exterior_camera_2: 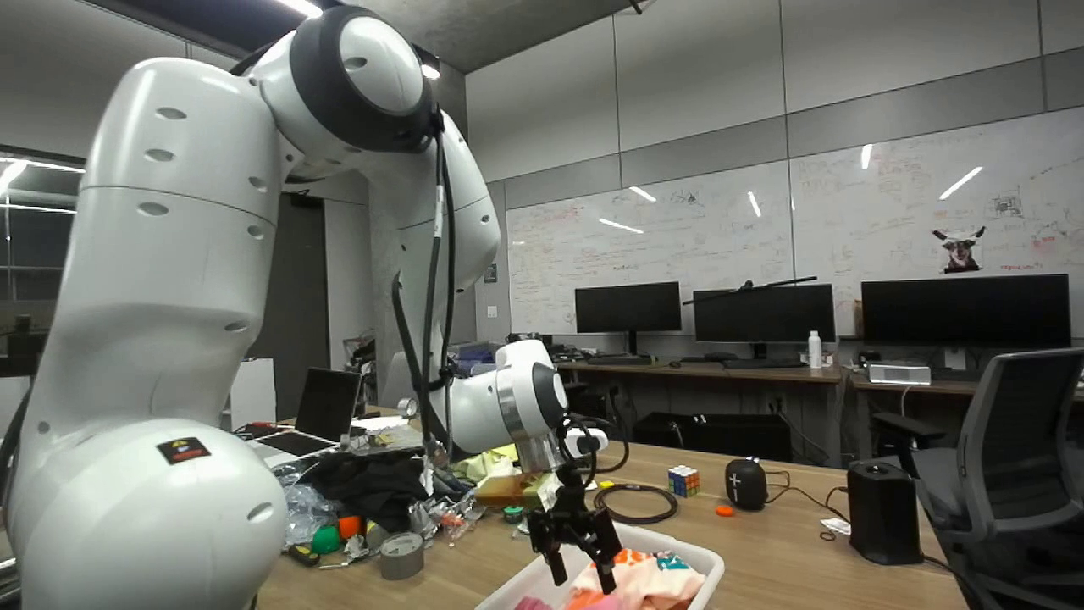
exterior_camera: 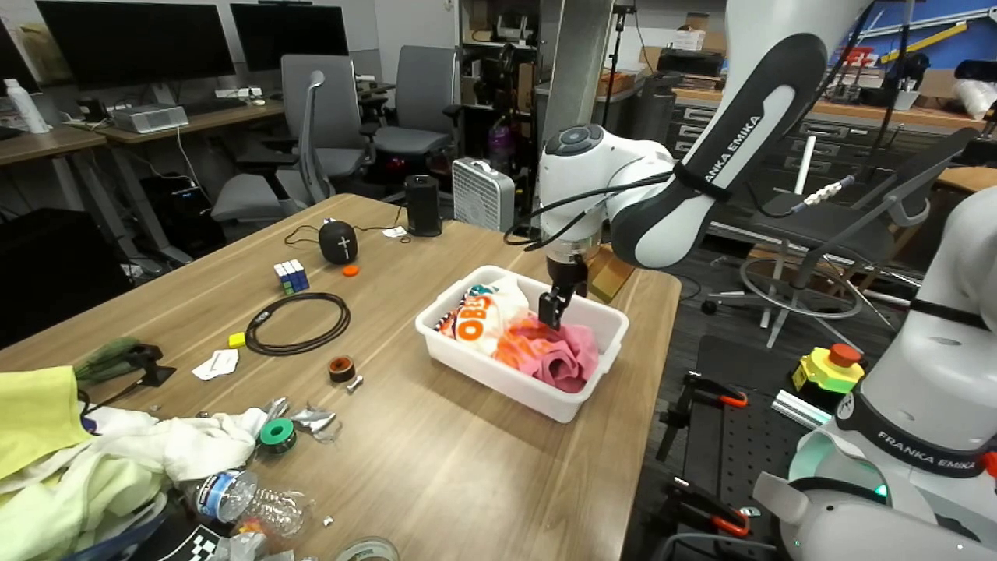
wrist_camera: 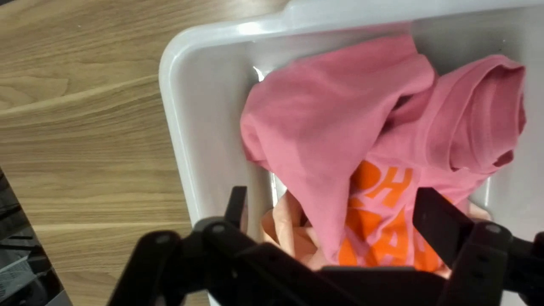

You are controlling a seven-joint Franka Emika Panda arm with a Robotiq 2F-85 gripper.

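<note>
A white plastic bin (exterior_camera: 495, 369) stands on the wooden table with crumpled clothes inside. Pink cloth with orange lettering (wrist_camera: 326, 112) fills one end of it; a pale cloth with orange print (exterior_camera: 486, 313) takes up the other. My gripper (exterior_camera: 553, 313) points down over the bin, close above the pink cloth. In the wrist view the black fingers (wrist_camera: 439, 224) stand wide apart, open, with the pink cloth below and between them. Whether a fingertip touches the cloth I cannot tell. From the second exterior view the gripper (exterior_camera_2: 584, 585) also appears spread over the clothes (exterior_camera_2: 650, 585).
Left of the bin lie a coiled black cable (exterior_camera: 299, 324), a Rubik's cube (exterior_camera: 291, 276) and a round black speaker (exterior_camera: 337, 242). A heap of cloth (exterior_camera: 121, 458) and a plastic bottle (exterior_camera: 248, 500) crowd the near left. Bare table surrounds the bin.
</note>
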